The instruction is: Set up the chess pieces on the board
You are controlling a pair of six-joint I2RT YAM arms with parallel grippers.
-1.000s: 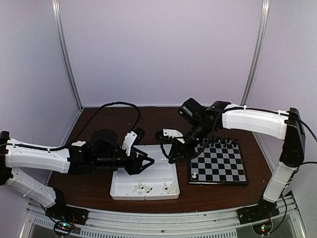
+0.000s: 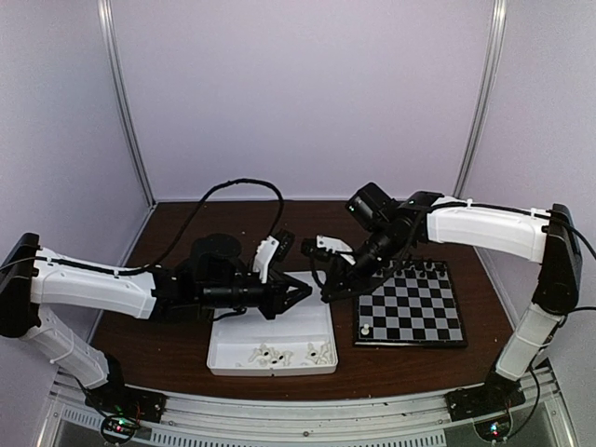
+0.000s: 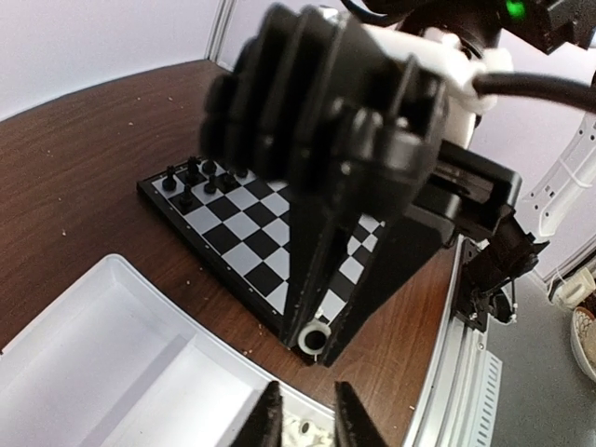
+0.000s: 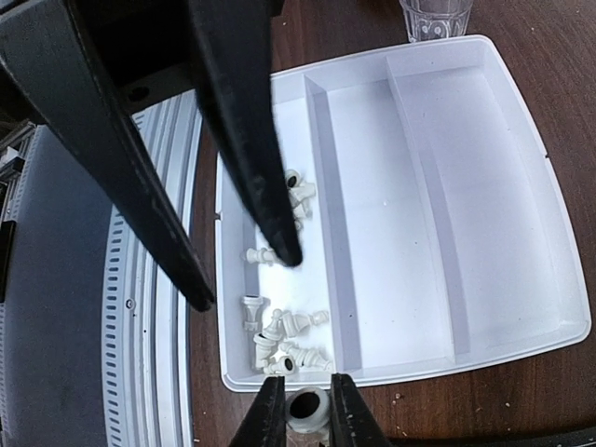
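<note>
In the left wrist view, my right gripper has a white chess piece between its fingertips; the piece (image 4: 307,407) also shows at the bottom of the right wrist view. My left gripper (image 2: 296,292) faces it above the tray. Its fingertips look apart in the right wrist view, but its grip is unclear in its own blurred view. More white pieces (image 4: 293,324) lie in one compartment of the white tray (image 4: 559,326). The checkered board (image 2: 410,307) carries black pieces (image 3: 169,182) along its far side and one white piece (image 2: 365,330) at its near-left corner.
A clear cup (image 4: 436,19) stands beside the tray, hidden in the top view. The dark wooden table (image 2: 186,354) is open at the back and left. The metal rail (image 2: 307,419) runs along the front edge.
Over the last second my left gripper has moved right and up toward the right one. My right gripper has shifted slightly right, staying over the tray.
</note>
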